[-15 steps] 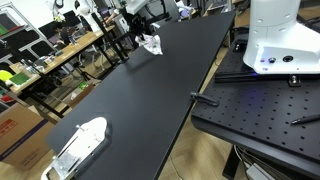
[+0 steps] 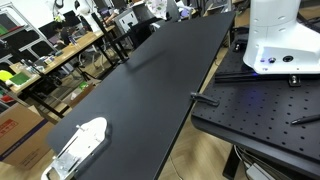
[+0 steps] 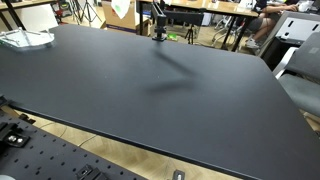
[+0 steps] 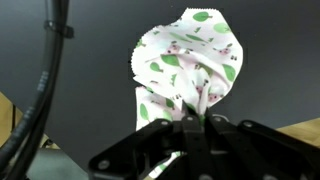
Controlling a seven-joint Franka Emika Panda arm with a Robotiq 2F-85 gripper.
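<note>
A white cloth [image 4: 185, 60] printed with green leaves and small pink spots hangs bunched from my gripper in the wrist view. The fingers are shut on it, and its folds gather between the fingers while the loose part spreads out over the dark table [image 4: 95, 65]. At the top edge of exterior view 1 only a small part of the cloth [image 2: 157, 8] shows, above the table's far end. My gripper cannot be made out clearly in the exterior views.
A white shallow container [image 2: 82, 146] lies at the near left end of the table; in exterior view 2 it sits at the far left corner. A black clamp-like tool [image 2: 205, 99] sticks out at the side bench. The table's middle is bare.
The container has not moved.
</note>
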